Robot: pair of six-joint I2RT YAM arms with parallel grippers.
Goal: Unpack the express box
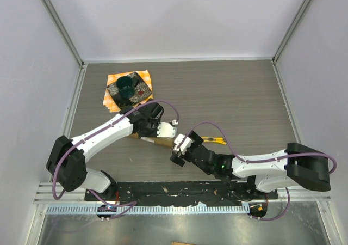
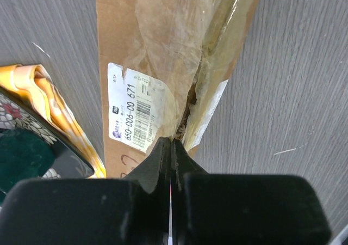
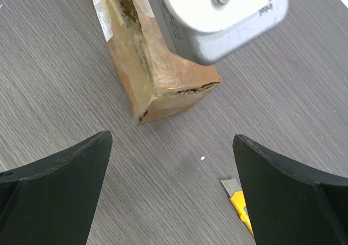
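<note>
In the left wrist view the brown cardboard express box (image 2: 128,49) lies on the table with a white barcode label (image 2: 135,108) on its face. A ragged slit runs along its taped edge. My left gripper is shut, its fingertips over the lower end of that slit; nothing shows between them, and I cannot tell whether they enter it. In the right wrist view the near end of the box (image 3: 171,95) stands ahead of my right gripper, which is open and empty. A yellow cutter (image 3: 242,209) lies beside the right finger.
At the back left, a dark floral tray (image 1: 143,91) with a green cup (image 1: 125,86) rests on an orange checked cloth (image 1: 147,76). The left gripper's white housing (image 3: 234,16) overhangs the box. Much of the table's back and right is bare.
</note>
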